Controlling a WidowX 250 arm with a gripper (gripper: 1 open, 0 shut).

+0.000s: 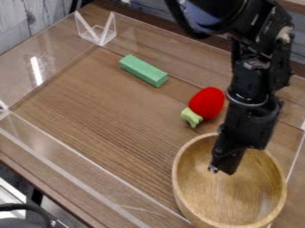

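My black gripper (226, 153) hangs at the right, lowered over the back part of a wide wooden bowl (226, 203); its fingers look close together, though whether anything is between them is hard to see. Just behind and left of the gripper, a red object (205, 101) lies on the table, with a small pale green piece (191, 116) at its front left.
A green block (143, 69) lies at the upper left of centre. A clear plastic item (95, 27) stands near the back left. The table's middle and left are otherwise bare; cables show at the lower left edge.
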